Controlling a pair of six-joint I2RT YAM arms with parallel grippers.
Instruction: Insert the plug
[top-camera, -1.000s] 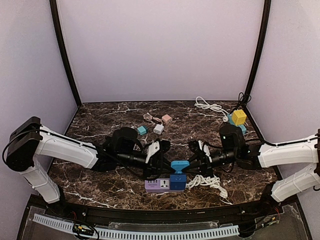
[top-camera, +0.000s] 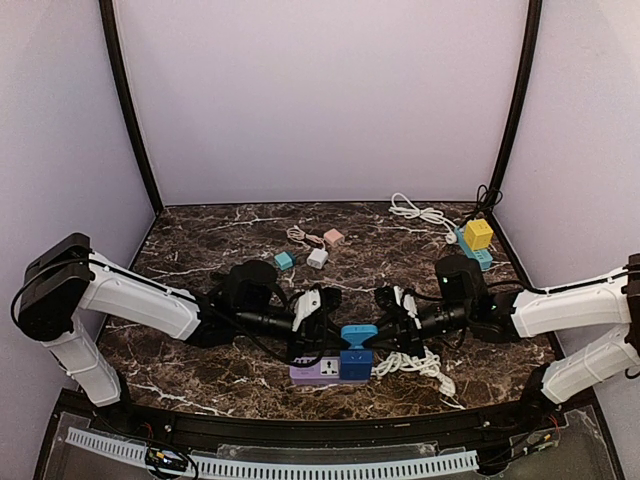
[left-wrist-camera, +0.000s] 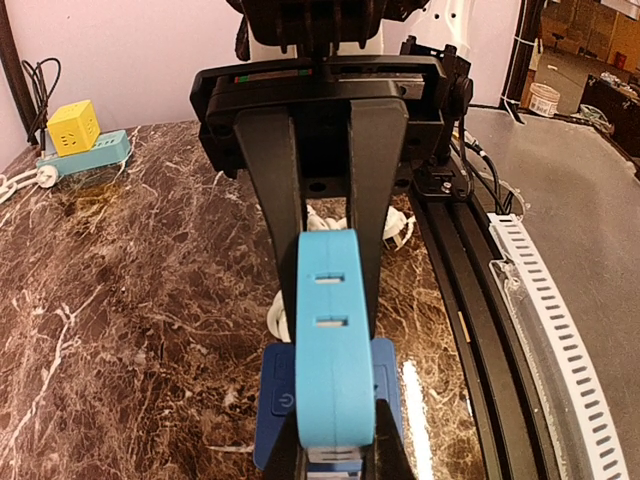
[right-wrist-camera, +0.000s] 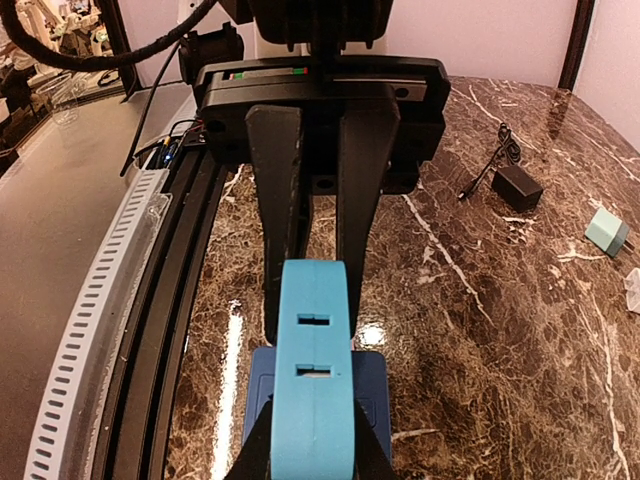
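Observation:
Between my two grippers, low at the front centre, a light blue plug block (left-wrist-camera: 334, 370) with slots stands above the dark blue end (top-camera: 355, 367) of a purple power strip (top-camera: 308, 369). My left gripper (top-camera: 332, 338) is shut on the light blue plug, its fingertips on either side of it at the bottom of the left wrist view. My right gripper (top-camera: 382, 336) comes from the other side, its fingers around the plug's lower part in the right wrist view; how far they are closed is hard to tell. Whether the plug sits in the socket is hidden.
A white coiled cable (top-camera: 410, 365) lies right of the strip. At the back right are a yellow cube (top-camera: 478, 234) on a teal strip (left-wrist-camera: 105, 151) and white cord. Small cubes (top-camera: 318, 258) lie mid-table; a black adapter (right-wrist-camera: 516, 190) shows in the right wrist view.
The right arm has shifted very slightly; the light blue plug stays in about the same place over the strip.

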